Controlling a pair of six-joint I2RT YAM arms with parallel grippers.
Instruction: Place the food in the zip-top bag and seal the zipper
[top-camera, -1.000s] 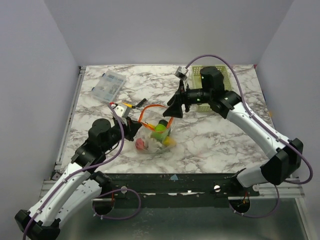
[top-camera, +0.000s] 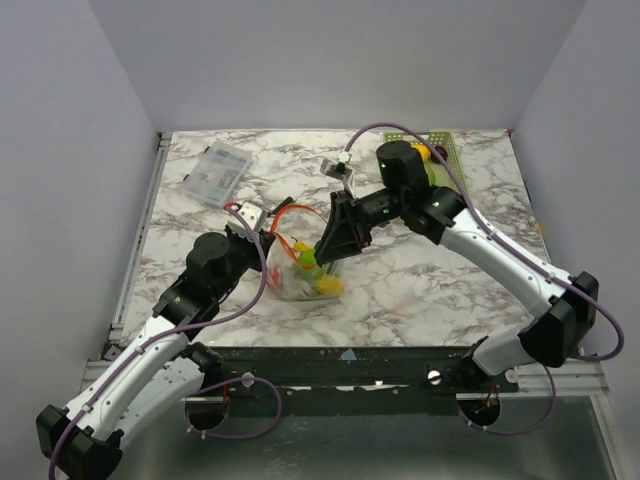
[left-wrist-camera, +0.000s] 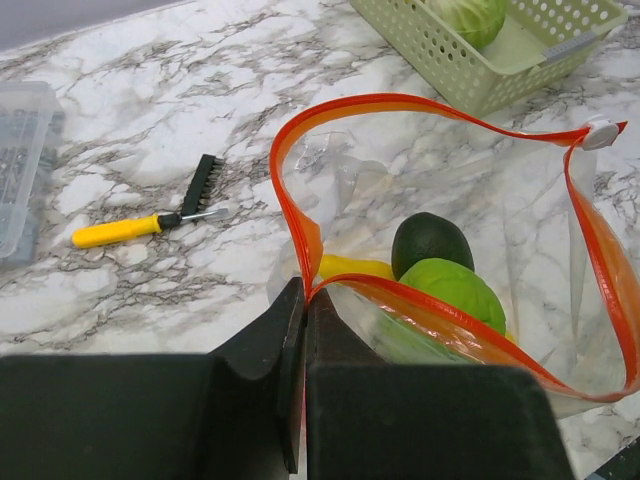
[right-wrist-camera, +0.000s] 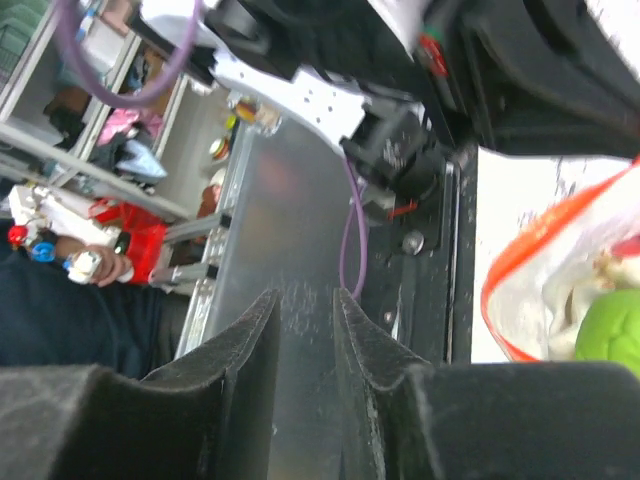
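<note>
The zip bag (top-camera: 305, 285) with orange zipper stands open at table centre, holding a green ball (left-wrist-camera: 450, 290), a dark avocado (left-wrist-camera: 428, 245) and yellow food. My left gripper is shut on the bag's zipper edge at its left corner. My right gripper (top-camera: 340, 240) hangs over the bag's right part; in the right wrist view its fingers (right-wrist-camera: 365, 400) appear close together beside the bag, with nothing visible between them, and how far apart they are is hard to tell.
A perforated basket (left-wrist-camera: 480, 90) with cabbage sits at the back right, partly behind my right arm. A clear case (top-camera: 215, 170), a yellow screwdriver (left-wrist-camera: 115, 231) and a black bit holder (left-wrist-camera: 198, 185) lie left and behind the bag. The front right table is clear.
My right gripper has shifted toward the front and slightly left over the bag, rising a little. My left gripper moved a little back and left with the bag's edge.
</note>
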